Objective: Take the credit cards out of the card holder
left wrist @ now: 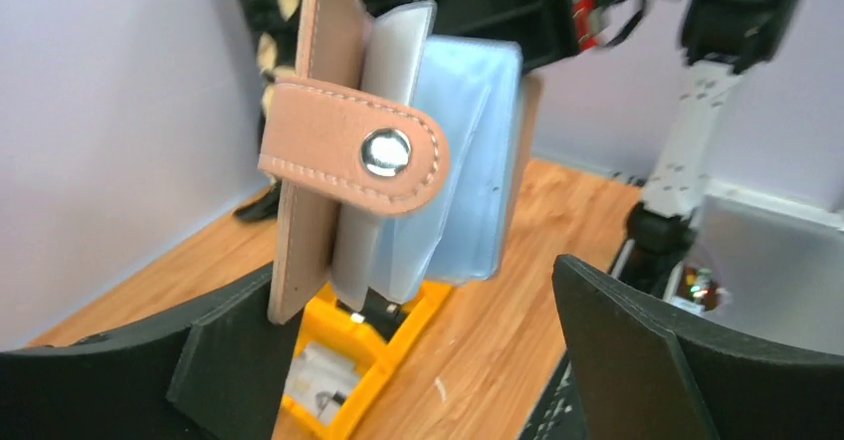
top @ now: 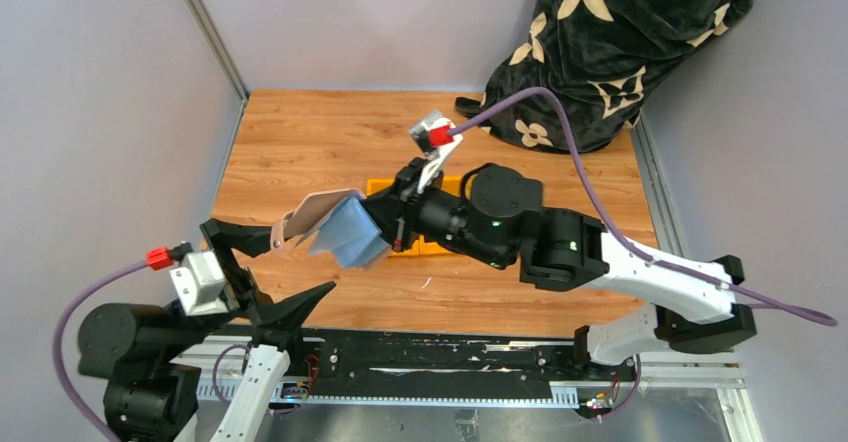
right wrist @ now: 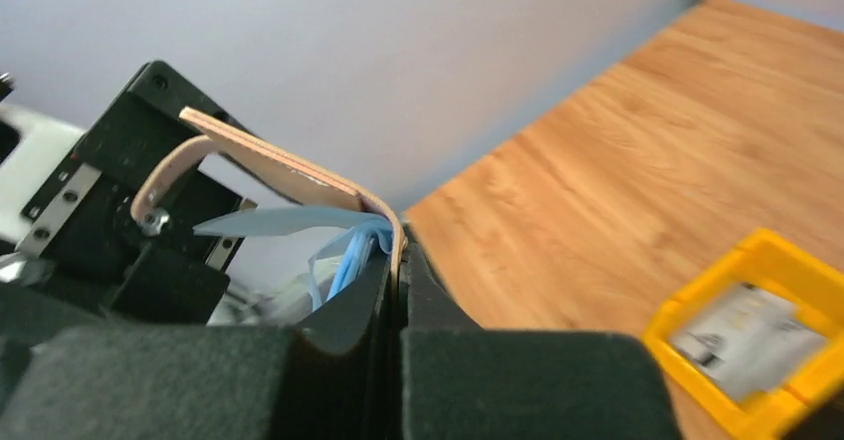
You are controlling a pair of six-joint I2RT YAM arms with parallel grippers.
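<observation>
A tan leather card holder (left wrist: 353,144) with a snap strap and pale blue plastic sleeves (left wrist: 463,141) hangs in the air between the two arms. My right gripper (top: 378,207) is shut on its edge; in the right wrist view the leather cover (right wrist: 289,166) stands up from between the fingertips. The left gripper (top: 300,267) stands open to the left of the holder, nothing between its fingers. In the left wrist view the strap end and loose sleeves face the gap between the left fingers. Whether cards sit inside the sleeves cannot be told.
Below the right gripper an orange divided tray (top: 428,250) stands on the wooden table, with clear flat items (right wrist: 741,335) in one compartment. A dark patterned cloth bag (top: 620,52) lies at the back right. The table's left part is free.
</observation>
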